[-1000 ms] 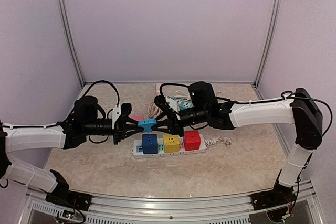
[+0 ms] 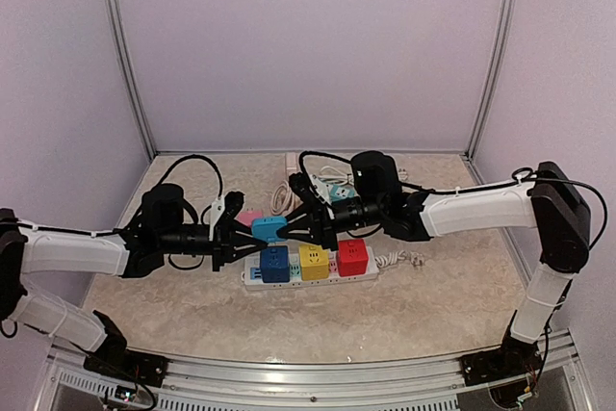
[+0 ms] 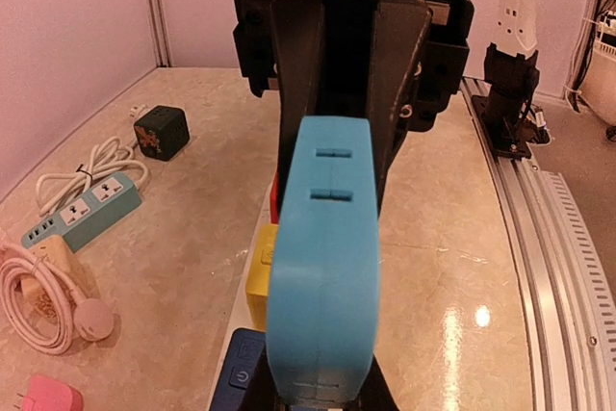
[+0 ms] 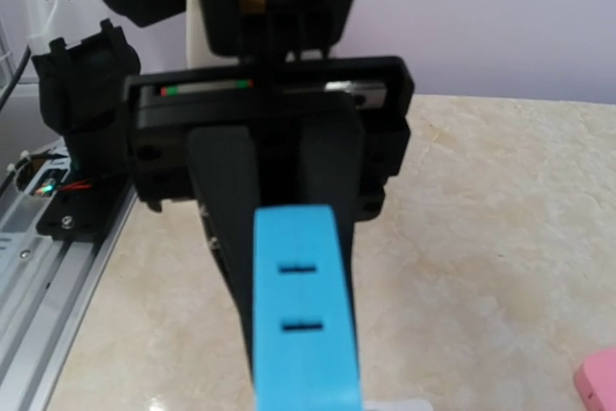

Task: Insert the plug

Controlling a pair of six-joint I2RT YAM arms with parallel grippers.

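A light blue plug adapter [image 2: 268, 228] with two slots in its face hangs in the air between both grippers. My right gripper [image 2: 283, 234] is shut on it from the right. From the left, my left gripper [image 2: 257, 238] reaches the adapter; in the left wrist view its fingers [image 3: 376, 392] flank the lower end of the adapter [image 3: 322, 262], but whether they grip it is unclear. Below lies a white power strip [image 2: 252, 284] carrying dark blue [image 2: 274, 267], yellow [image 2: 313, 264] and red [image 2: 351, 259] cube plugs. The adapter's prongs are hidden.
Behind the arms are a pale blue outlet block [image 3: 89, 211], a black cube [image 3: 162, 132], a pink-corded plug [image 3: 93, 319] and a pink block [image 3: 50, 395]. The front of the table is bare.
The right gripper keeps hold, its place nearly the same.
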